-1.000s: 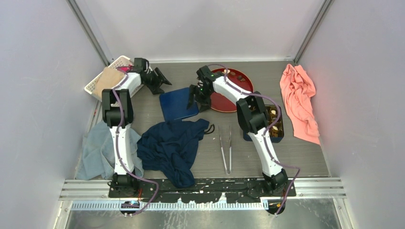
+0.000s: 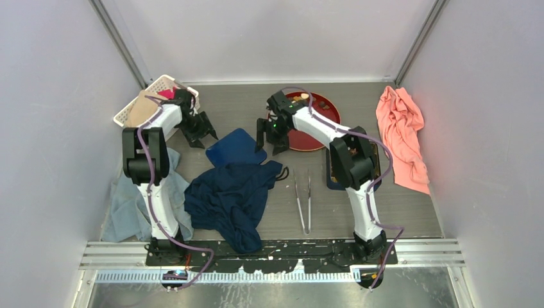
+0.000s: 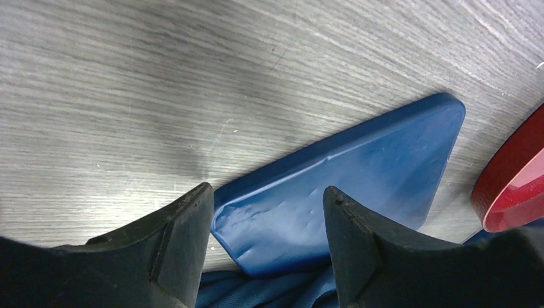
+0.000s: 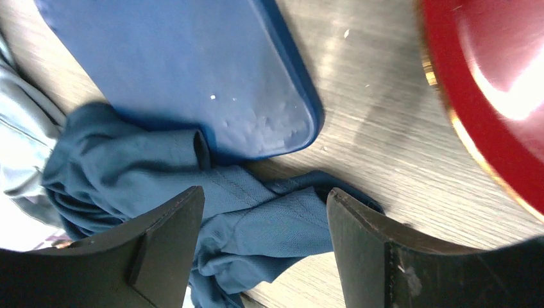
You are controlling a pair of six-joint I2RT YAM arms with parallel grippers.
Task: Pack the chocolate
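Note:
A flat dark blue square lid (image 2: pixel 234 146) lies on the table between the grippers, its near edge meeting the navy cloth (image 2: pixel 228 202). The box of chocolates (image 2: pixel 332 176) is at the right, largely hidden under the right arm. A red plate (image 2: pixel 317 138) with a few small pieces stands behind the right arm. My left gripper (image 2: pixel 204 133) is open at the lid's left, above one end in the left wrist view (image 3: pixel 268 199). My right gripper (image 2: pixel 269 140) is open just right of the lid, over navy cloth (image 4: pixel 265 204) in the right wrist view, nothing between its fingers.
Metal tongs (image 2: pixel 309 212) lie at front centre. A white basket (image 2: pixel 125 115) with paper is at back left, a light blue cloth (image 2: pixel 122 212) at front left and a pink cloth (image 2: pixel 402 138) at far right. Bare table shows behind the lid.
The lid has turned and shifted slightly left and toward the front. The left arm has moved back toward the front-left. The right gripper moved slightly to the right.

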